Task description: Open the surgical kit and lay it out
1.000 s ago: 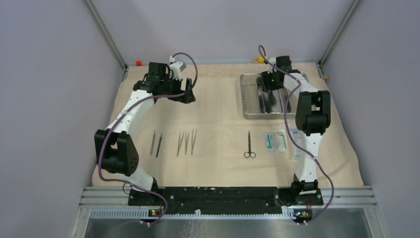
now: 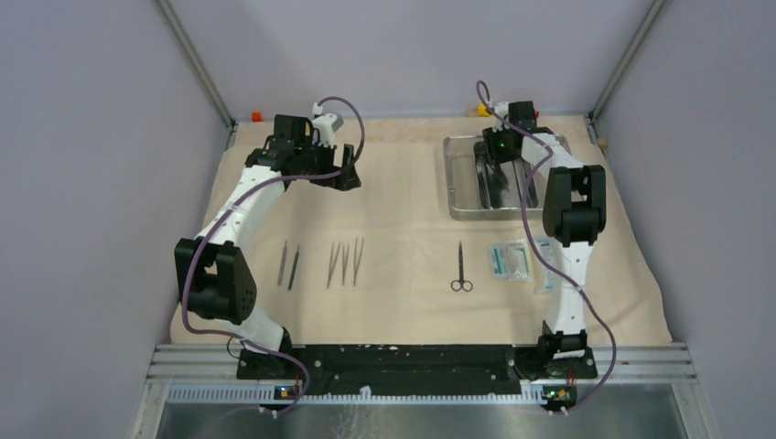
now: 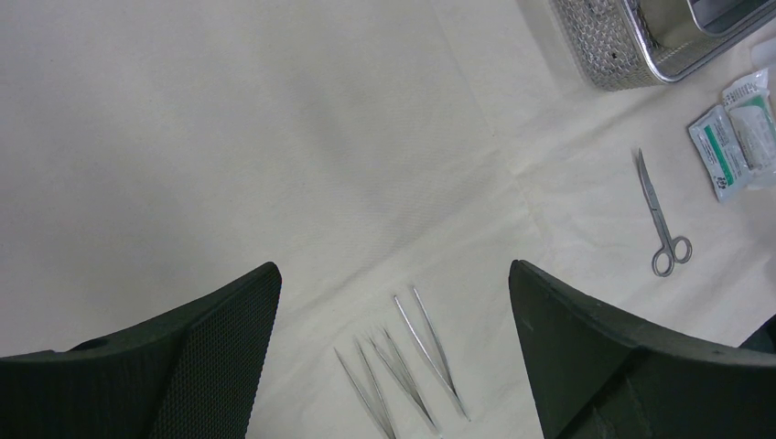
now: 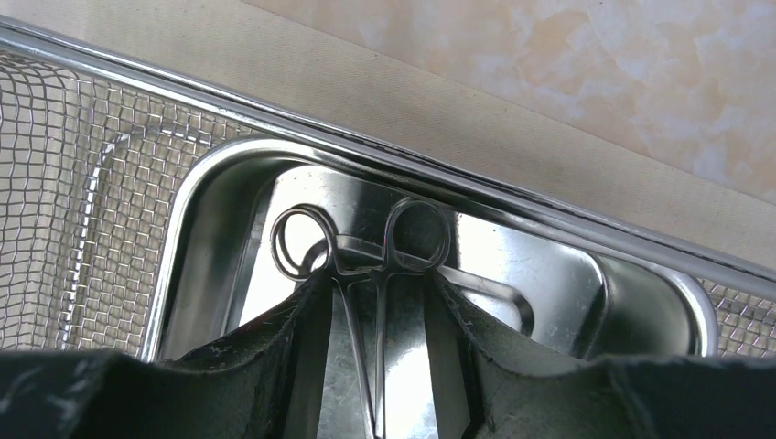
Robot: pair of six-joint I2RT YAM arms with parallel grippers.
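Observation:
In the right wrist view, a ring-handled steel instrument (image 4: pixel 380 315) lies in a metal tray (image 4: pixel 212 197). My right gripper is part open, one finger on either side of the shank just below the rings, with a gap showing on both sides. My left gripper hangs open and empty over bare cloth. Tweezers (image 2: pixel 345 263), two slim scalpel-like tools (image 2: pixel 294 267) and scissors (image 2: pixel 461 267) lie laid out on the cloth. Beside the scissors are sealed packets (image 2: pixel 519 262).
A wire mesh basket (image 4: pixel 41 197) surrounds the tray at the back right of the table, and its rim (image 4: pixel 357 142) runs close to my right fingers. The cloth's centre (image 2: pixel 403 201) is free.
My right arm has shifted slightly left and toward the back over the tray. The left arm and the laid-out tools stay where they were.

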